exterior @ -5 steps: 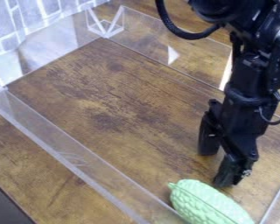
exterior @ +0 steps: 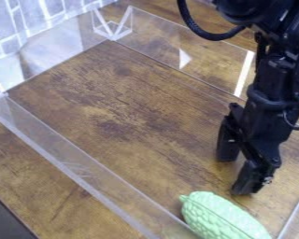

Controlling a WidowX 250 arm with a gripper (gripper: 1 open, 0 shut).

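A pale green, bumpy, elongated object [exterior: 222,217], like a bitter melon or corn cob, lies at the bottom right of the camera view, partly cut off by the frame. My black gripper [exterior: 235,163] stands open and low over the wooden floor at the right, its fingers pointing down, a short way above the green object in the image, with nothing visible between them.
Clear plastic walls [exterior: 78,173] border the wooden workspace [exterior: 115,103]. Its middle and left are empty. A white grid-patterned cloth or panel [exterior: 34,21] is at the back left.
My arm and gripper have shifted slightly to the right over the last second. The green object has not moved.
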